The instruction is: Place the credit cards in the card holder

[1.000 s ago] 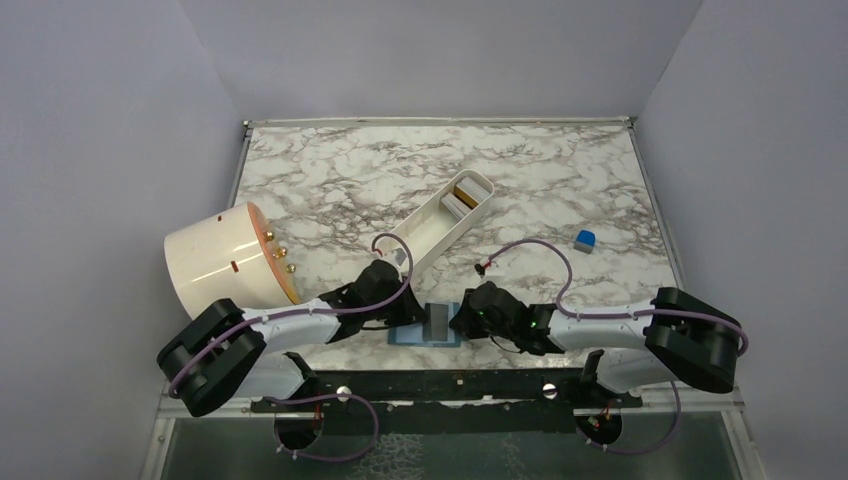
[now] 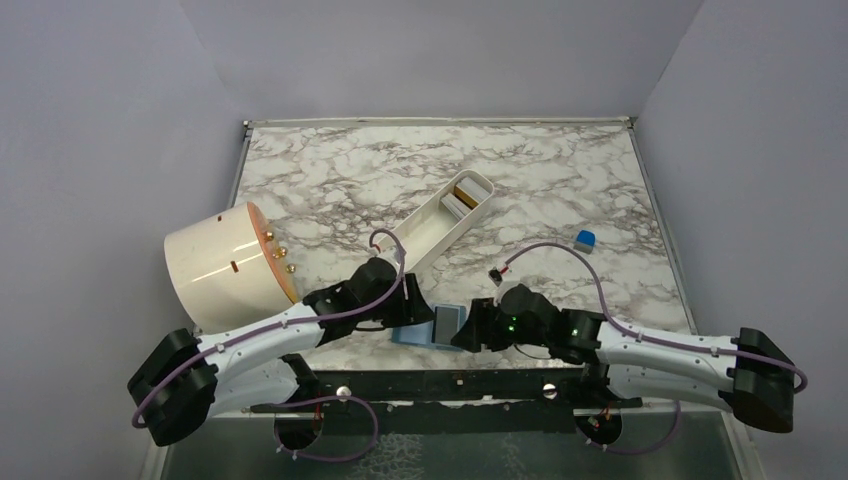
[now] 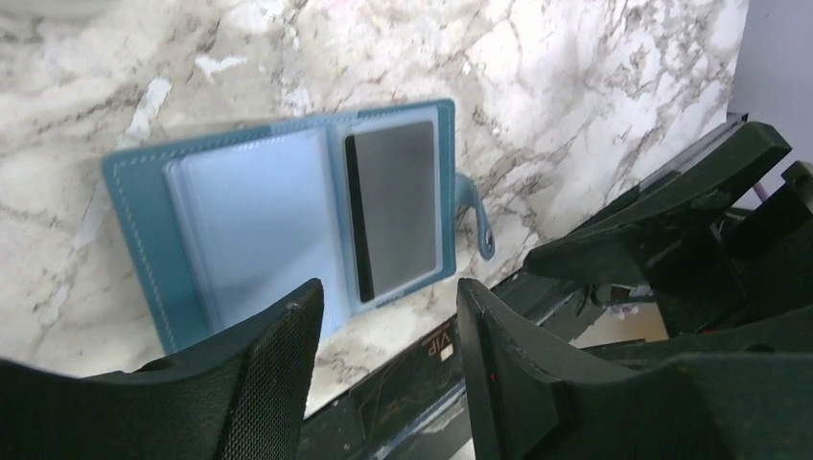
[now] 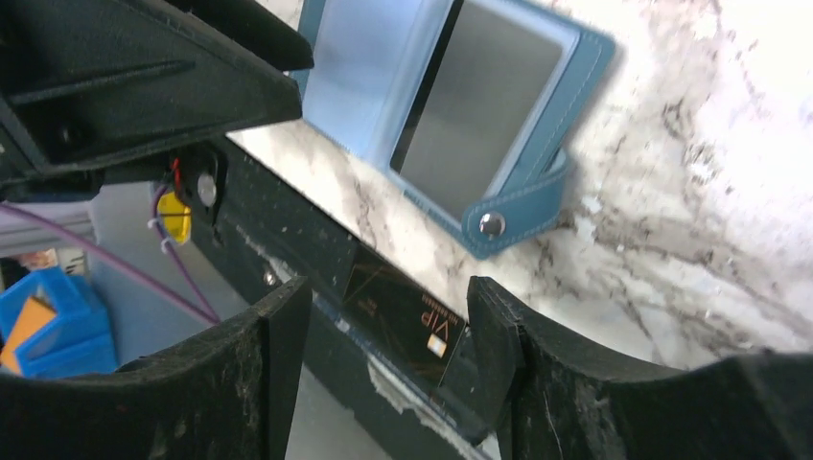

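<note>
The blue card holder [image 3: 138, 240] lies flat and opened on the marble, with a grey card [image 3: 395, 201] in its strap side and a pale blue sleeve [image 3: 254, 230] in the other half; its snap strap [image 4: 518, 206] sticks out from the edge. My left gripper hangs open above the holder, nothing between its fingers. My right gripper is just off the holder's strap side, fingers apart and empty.
A white tray [image 2: 432, 225] with several card stacks lies behind the grippers. A cream cylinder [image 2: 215, 270] stands at the left, a small blue object [image 2: 585, 238] at the right. The back of the table is otherwise clear.
Both arms have shifted: the right gripper has moved rightward away from the holder, the left arm slightly, leaving more of the grey card in view from above.
</note>
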